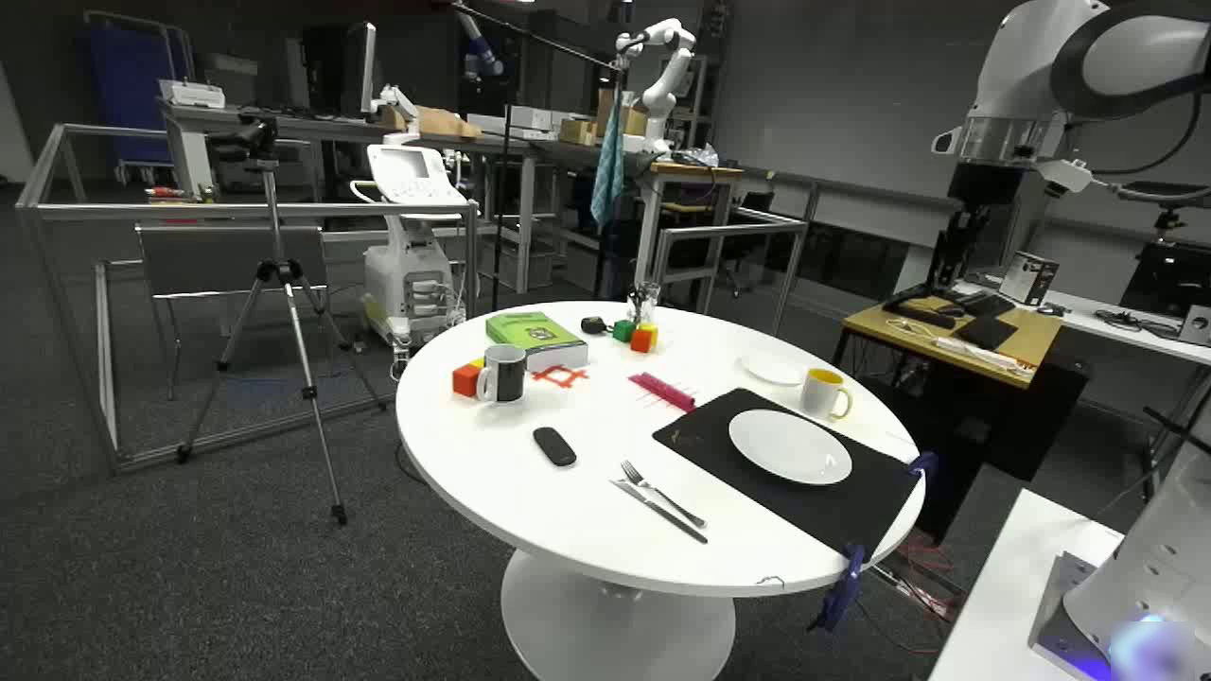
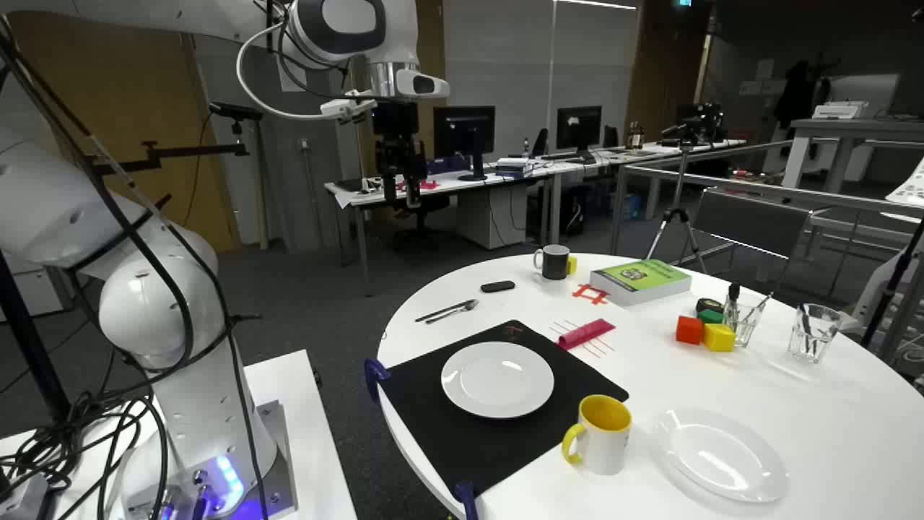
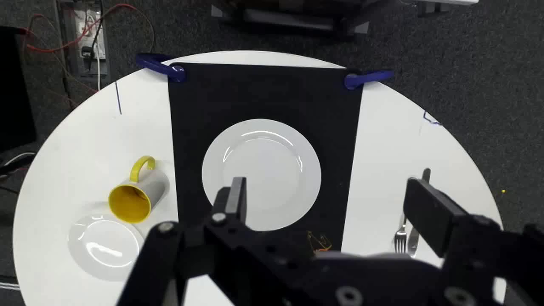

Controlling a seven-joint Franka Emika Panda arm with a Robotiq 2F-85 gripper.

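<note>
My gripper is open, its two dark fingers wide apart with nothing between them. In the second exterior view the gripper [image 2: 404, 195] hangs high above the table, pointing down. Below it a white plate [image 3: 262, 173] lies on a black placemat [image 3: 326, 153]. A white mug with a yellow inside [image 3: 145, 191] stands left of the mat in the wrist view. Close to the mug is a clear plate [image 3: 104, 250]. On the mat's other side lie a fork [image 3: 401, 237] and a knife [image 3: 426, 176], side by side and partly hidden by a finger.
Blue clamps [image 3: 364, 79] grip the mat at the table edge. Farther over stand a black mug [image 2: 554, 263], a green book [image 2: 641, 282], coloured blocks [image 2: 690, 329] and glasses [image 2: 810, 334]. A dark case [image 2: 498, 286] and a pink roll [image 2: 586, 333] lie between. Air around the gripper is clear.
</note>
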